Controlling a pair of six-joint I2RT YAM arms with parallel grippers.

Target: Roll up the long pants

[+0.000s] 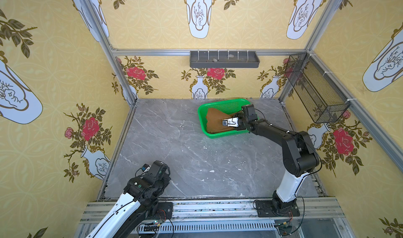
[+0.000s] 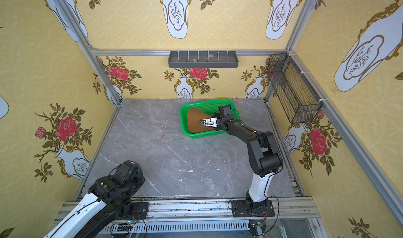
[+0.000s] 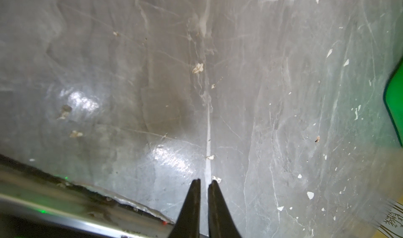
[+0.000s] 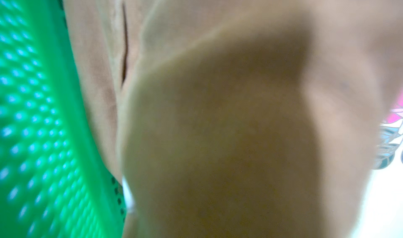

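Observation:
The brown long pants (image 1: 215, 119) lie bunched inside a green basket (image 1: 203, 111), filling its left and front part. Over the basket's right side, my right gripper (image 2: 215, 122) is shut on the pants. In the right wrist view the brown cloth (image 4: 226, 124) fills most of the picture and hides the fingertips, so the exact spot of the hold cannot be seen. Far from the pants, my left gripper is shut above bare table at the front left, with nothing showing between its two fingertips.
Grey marbled table (image 1: 189, 162) is clear in the middle and to the left. A black mesh basket (image 1: 319, 89) hangs on the right wall, and a grey rack (image 1: 224, 59) on the back wall. The front rail (image 2: 180, 204) bounds the near side.

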